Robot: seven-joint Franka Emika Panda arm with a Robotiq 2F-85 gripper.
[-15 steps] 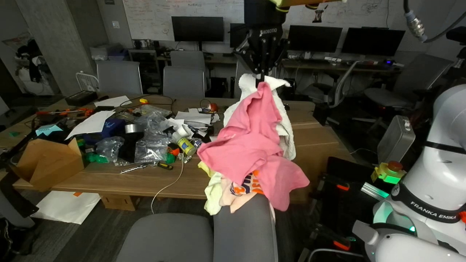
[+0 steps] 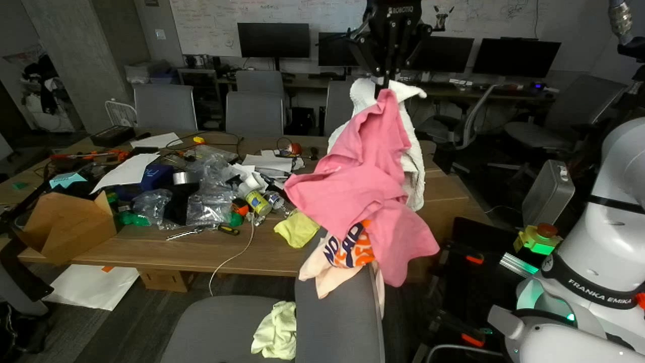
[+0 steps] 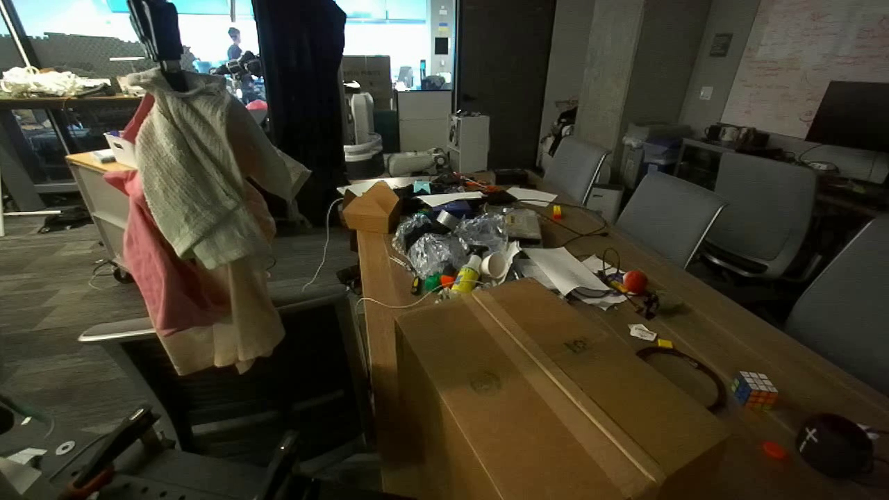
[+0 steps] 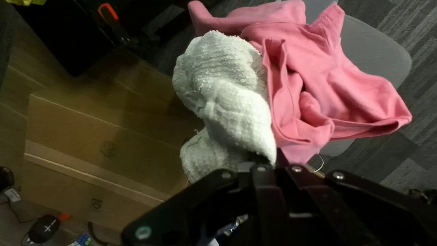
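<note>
High over the table's front edge, my gripper (image 2: 382, 88) is shut on a bunch of cloth. From its fingers hang a pink garment (image 2: 370, 169) and a white textured towel (image 2: 413, 169); both also rise to the fingertips in the wrist view, the towel (image 4: 229, 98) left of the pink garment (image 4: 323, 78). Below them a peach cloth (image 2: 326, 273) with orange and dark lettering drapes by the chair back (image 2: 339, 320); where its upper end goes is hidden. A pale yellow-green cloth (image 2: 276, 331) lies crumpled on the chair seat (image 2: 211, 329). A yellow cloth (image 2: 297, 230) rests on the table edge.
The table (image 2: 266, 257) is crowded with plastic bags (image 2: 211, 193), papers, tools and a small open carton (image 2: 71, 224). A large cardboard box (image 3: 550, 392) occupies the table's near end in exterior view 2. At right in exterior view 1 stands a white robot arm (image 2: 604, 236).
My gripper has risen and moved right, carrying the pink and white cloths. The pale yellow-green cloth has dropped from the chair back onto the seat, and more of the yellow cloth shows.
</note>
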